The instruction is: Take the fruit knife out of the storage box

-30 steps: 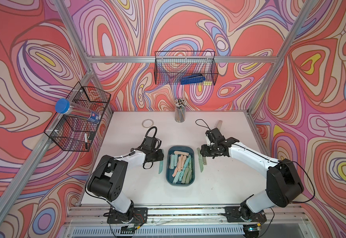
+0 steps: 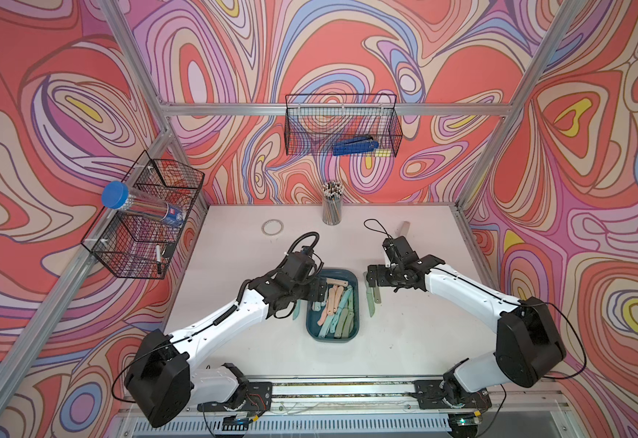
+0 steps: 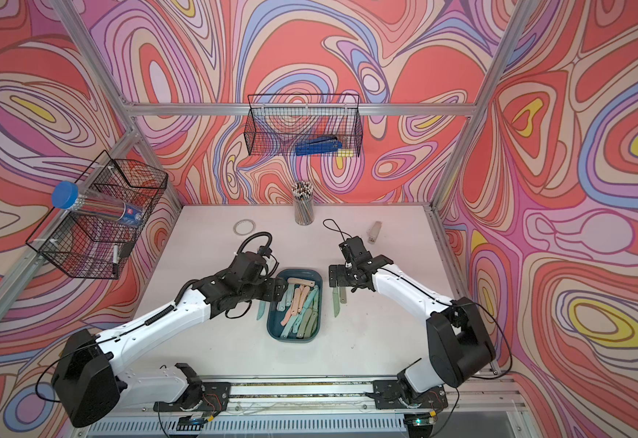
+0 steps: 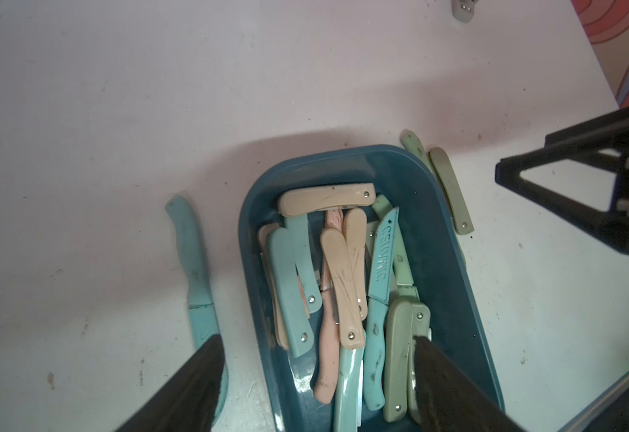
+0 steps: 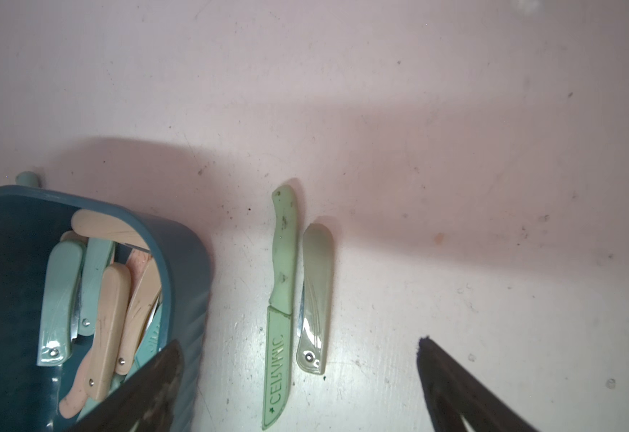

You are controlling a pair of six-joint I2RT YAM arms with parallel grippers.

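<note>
A dark blue storage box stands mid-table, holding several fruit knives, folded and sheathed, in blue, pink, beige and green. Above the box's left part hangs my left gripper, open and empty. Its view shows a beige folded knife and a blue folded knife inside. Outside the box on its left lies a blue sheathed knife. To the right of the box lie a green sheathed knife and a grey-green folded knife side by side. Over that pair, my right gripper is open with nothing held.
A cup of pencils stands at the back edge. A white ring lies at the back left and a beige object at the back right. Wire baskets hang at the back and left. The table's front and right are otherwise bare.
My left arm has swung right, from beside the blue sheathed knife to over the box's left part. The right arm has barely shifted, and the knives lie as before.
</note>
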